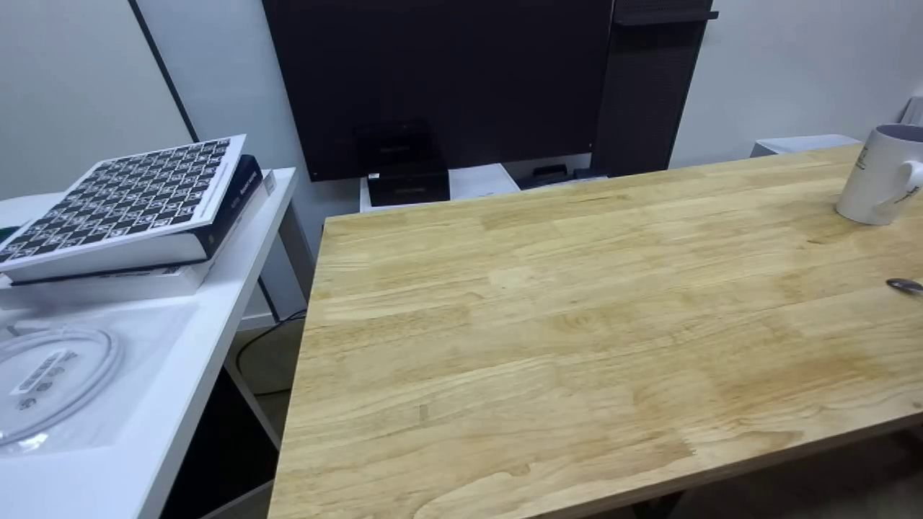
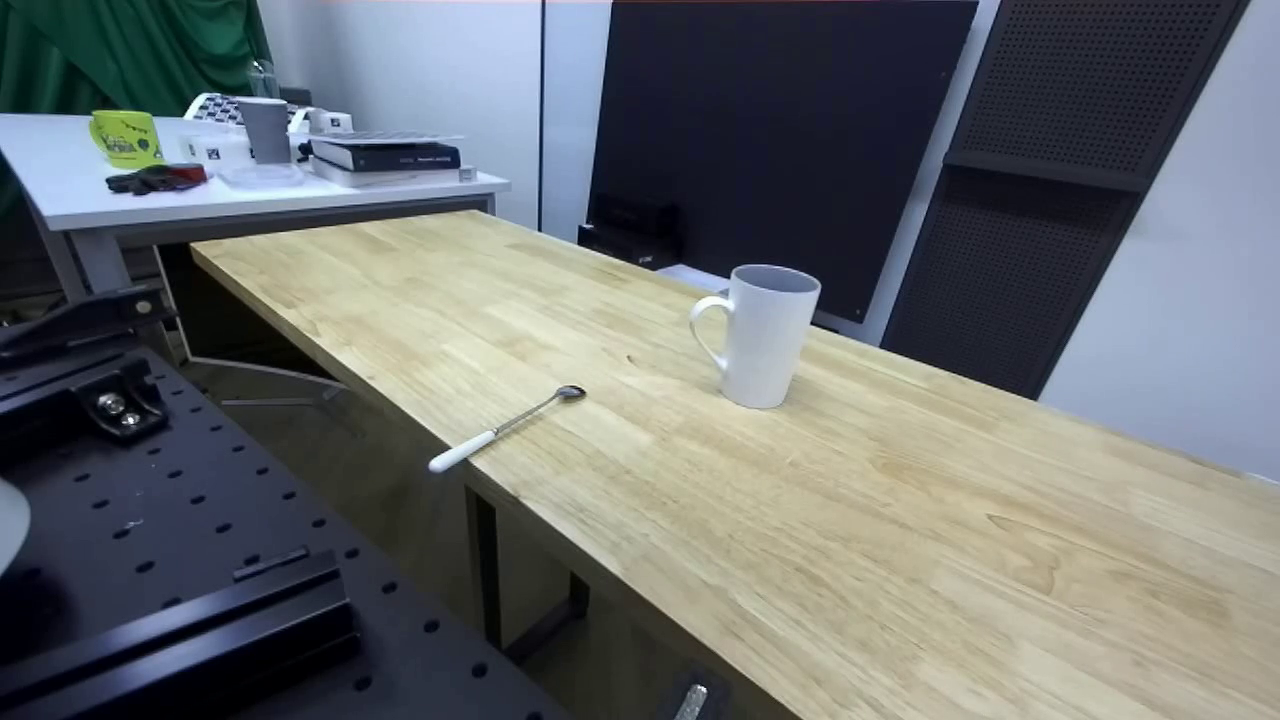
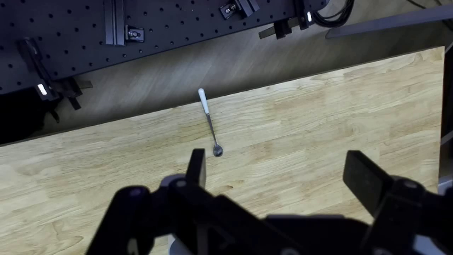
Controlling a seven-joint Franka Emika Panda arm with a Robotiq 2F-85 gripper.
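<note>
Above the table my gripper is open, its two black fingers [image 3: 196,166] wide apart with nothing between them. A spoon with a white handle [image 3: 204,101] and a small metal bowl lies ahead of the left finger in the wrist view, its handle sticking out past the table's edge. The same spoon [image 2: 524,416] shows whole in exterior view 2, while exterior view 1 catches only its bowl [image 1: 905,285]. A tall white mug [image 2: 770,336] stands upright beyond the spoon, its handle toward the spoon's side. In the wrist view the gripper hides most of the mug.
The wooden table [image 1: 554,346] is otherwise bare. A black perforated bench [image 2: 252,528] runs along its near side, with a gap between. At the far end, a white side table [image 2: 72,180] carries books [image 2: 384,156], a yellow-green mug [image 2: 126,138] and a grey cup [image 2: 265,130].
</note>
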